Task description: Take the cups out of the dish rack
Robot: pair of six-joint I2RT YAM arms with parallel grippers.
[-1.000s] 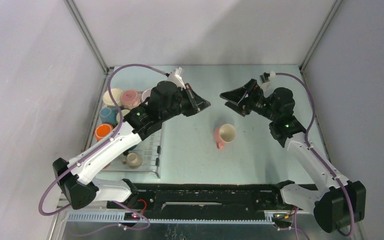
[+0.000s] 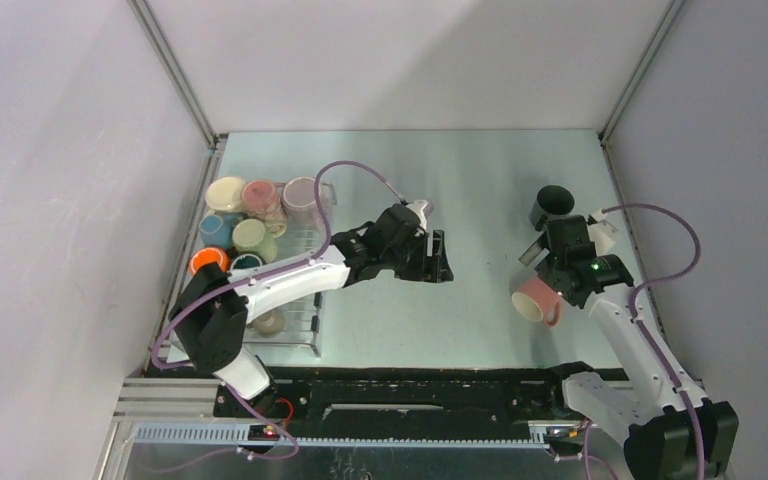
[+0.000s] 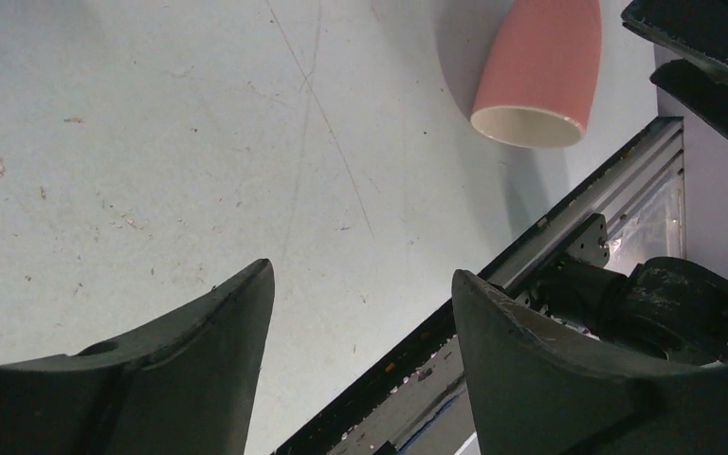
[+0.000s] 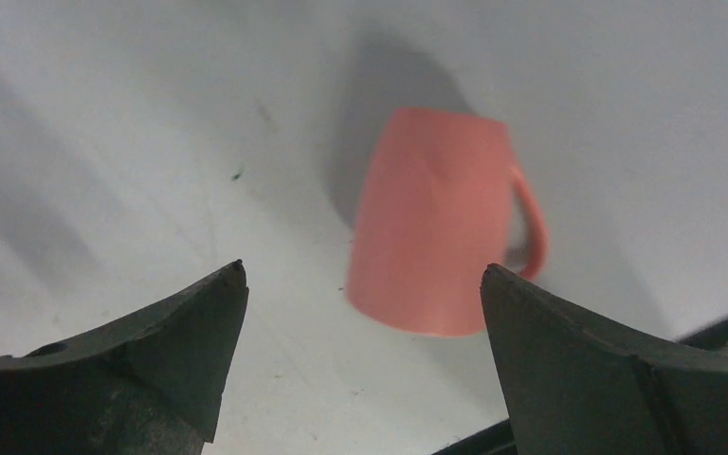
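A pink cup (image 2: 537, 299) lies on its side on the right part of the table, handle toward the front right; it also shows in the left wrist view as the cup (image 3: 540, 71) with its mouth facing the camera. Over that cup my right gripper (image 2: 534, 260) stands open. In the right wrist view the blurred cup (image 4: 431, 223) appears beyond the spread fingers, and I see no grip on it. Mid-table, my left gripper (image 2: 436, 256) is partly open above bare surface, holding nothing. Several cups, among them an orange one (image 2: 209, 260) and a green one (image 2: 255, 238), fill the dish rack (image 2: 305, 325) at left.
Behind my right gripper a dark cup (image 2: 552, 202) stands on the table. The left arm crosses over the rack and hides part of it. Walls close off both sides and the back; the table's middle is clear.
The pink cup has gone from mid-table, mouth up, to the right, where it lies sideways. My right gripper moved right and forward, my left gripper rightward and forward. The dark cup has come into view.
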